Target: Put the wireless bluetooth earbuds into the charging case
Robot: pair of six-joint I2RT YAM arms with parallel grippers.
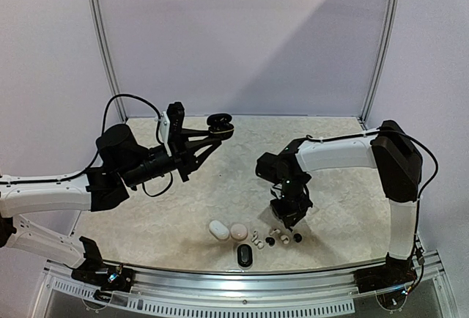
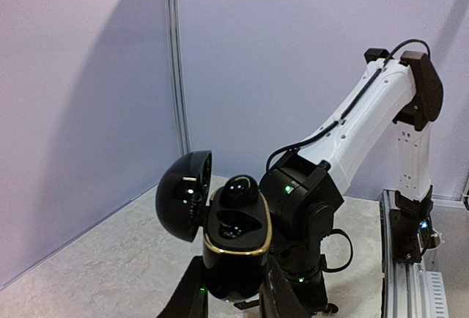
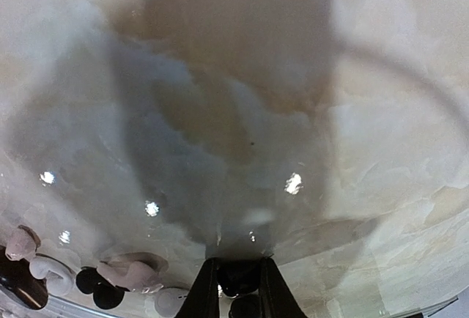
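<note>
My left gripper is shut on an open black charging case [image 2: 233, 241] with a gold rim, held up in the air over the back of the table, as the top view [image 1: 220, 129] also shows; one well holds a glossy rounded piece, the other looks empty. My right gripper is low over the table at the front right, shut on a small glossy black piece, likely an earbud, mostly hidden by the fingers. Loose black earbuds [image 3: 108, 296] and pale earbuds [image 3: 51, 274] lie beside it on the table.
Along the front lie a white case [image 1: 219, 230], a pink case [image 1: 239, 232] and a black case [image 1: 245, 256]. The marble-look table [image 1: 183, 223] is clear at the middle back and left, bordered by walls and a metal rail at the front.
</note>
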